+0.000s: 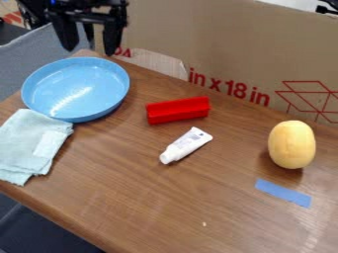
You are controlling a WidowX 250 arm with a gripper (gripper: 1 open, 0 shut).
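Observation:
My gripper point(90, 40) is at the top left of the camera view, dark and partly cropped by the top edge, above the back of a blue plate point(75, 91). It appears open, with nothing visible between its fingers. A red block point(177, 110) lies right of the plate, a white tube point(185, 145) in front of the block, and a yellow oval object point(291, 144) at the right.
A folded pale cloth point(30, 147) lies at the front left. A blue strip point(283, 193) lies at the right. A cardboard box point(231, 44) stands along the back. The front middle of the wooden table point(158, 208) is clear.

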